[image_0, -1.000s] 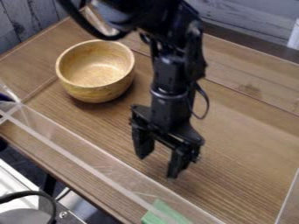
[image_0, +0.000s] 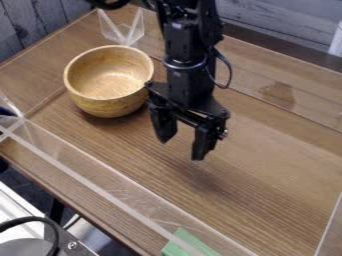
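Note:
The black arm comes down from the top middle of the camera view, and its gripper (image_0: 182, 138) hangs over the bare middle of the wooden tray floor, its two fingers spread apart with nothing visible between them. Left of the arm, a round tan bowl (image_0: 94, 92) sits near the tray's upper left.
A green piece (image_0: 187, 243) lies at the bottom edge. Clear plastic (image_0: 123, 30) stands at the back left. Clear strips or walls run along the left and right front. The middle and right of the wooden floor (image_0: 267, 170) are free.
The arm and open gripper have moved back, away from the front edge, and up in the view. The bowl has not visibly moved.

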